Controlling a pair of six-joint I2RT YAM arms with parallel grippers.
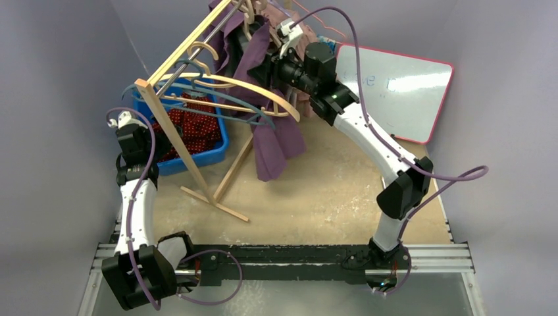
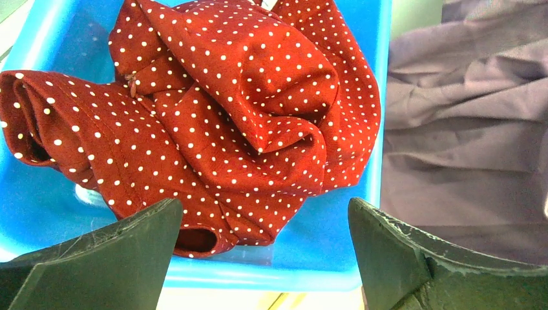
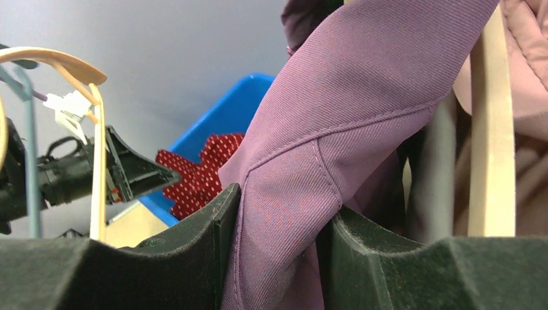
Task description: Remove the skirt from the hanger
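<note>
A purple garment [image 1: 278, 148] hangs among wooden and blue hangers [image 1: 250, 89] on the rack, its lower part spread down toward the board. My right gripper [image 1: 266, 71] is shut on that purple fabric [image 3: 304, 181], which fills the space between its fingers in the right wrist view; a wooden hanger bar [image 3: 491, 181] stands close beside it. My left gripper is open above the blue basket [image 2: 329, 245] with red polka-dot cloth [image 2: 213, 116], nothing between its fingers.
A wooden rack [image 1: 168, 125] spans the left and back. A whiteboard [image 1: 401, 99] lies at the back right, with pink garments [image 1: 306, 39] beside it. The front middle of the board [image 1: 303, 204] is clear.
</note>
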